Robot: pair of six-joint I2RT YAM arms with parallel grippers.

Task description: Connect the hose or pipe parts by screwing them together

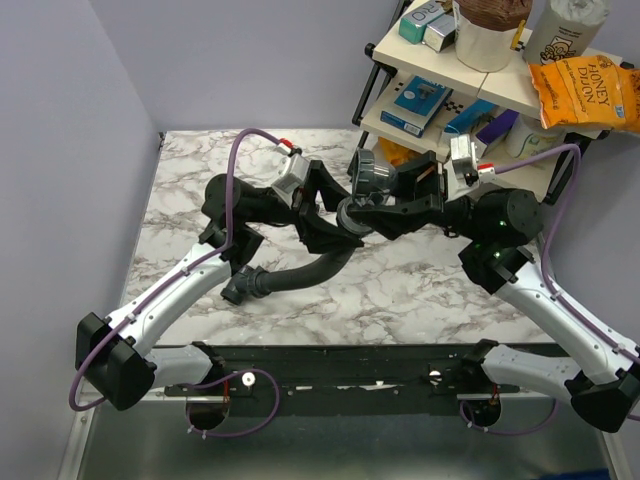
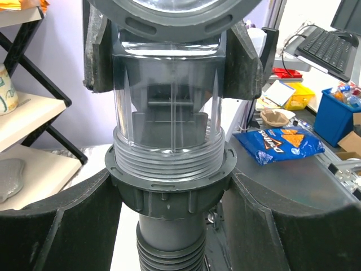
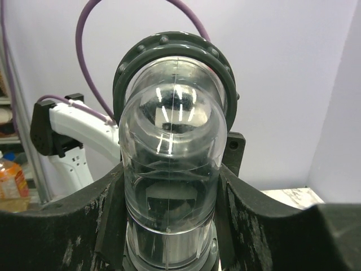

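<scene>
My left gripper [image 1: 325, 205] is shut on the grey threaded collar [image 2: 169, 197] at the upper end of the dark hose [image 1: 308, 275], which hangs down and runs left along the marble to an elbow fitting [image 1: 238, 286]. A clear coupling [image 2: 169, 90] stands upright on that collar in the left wrist view, with a wide grey ring above it. My right gripper [image 1: 405, 200] is round this clear piece [image 3: 172, 141], fingers on either side; whether they grip it or are slightly parted is hard to tell.
A shelf unit [image 1: 485, 60] with boxes, cups and an orange bag [image 1: 585, 92] stands at the back right, close behind the right arm. The marble top [image 1: 420, 300] is clear in front and at left, with grey walls around.
</scene>
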